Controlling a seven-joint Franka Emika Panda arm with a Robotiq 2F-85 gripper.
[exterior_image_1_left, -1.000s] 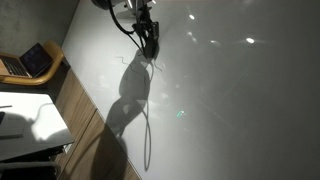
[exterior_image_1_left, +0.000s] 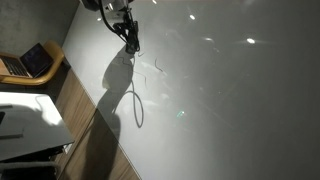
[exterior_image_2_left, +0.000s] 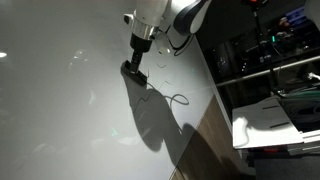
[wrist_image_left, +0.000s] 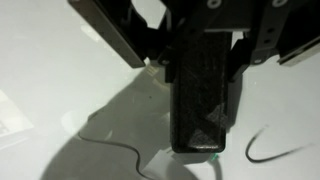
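Note:
A black block, which looks like an eraser (wrist_image_left: 200, 100), is held in my gripper, shut on it from both sides. In exterior view 1 the gripper (exterior_image_1_left: 130, 38) is at the top left of a pale, glossy board (exterior_image_1_left: 230, 110). Exterior view 2 shows the block (exterior_image_2_left: 133, 74) at or close to the board; contact cannot be made out. Thin dark strokes lie near the block: a wavy stroke (wrist_image_left: 122, 146) on its left in the wrist view, and a curved stroke (wrist_image_left: 265, 152) on its right.
A small green spot (exterior_image_1_left: 180, 114) shows on the board. Beyond the board's edge are wooden floor (exterior_image_1_left: 75, 105), a chair with a laptop (exterior_image_1_left: 35, 62) and a white table (exterior_image_1_left: 30, 125). The arm's shadow falls across the board, whose wide far side is clear.
In exterior view 1 my gripper has moved left along the board with the block. Its shadow moved with it, leaving more of the strokes in view.

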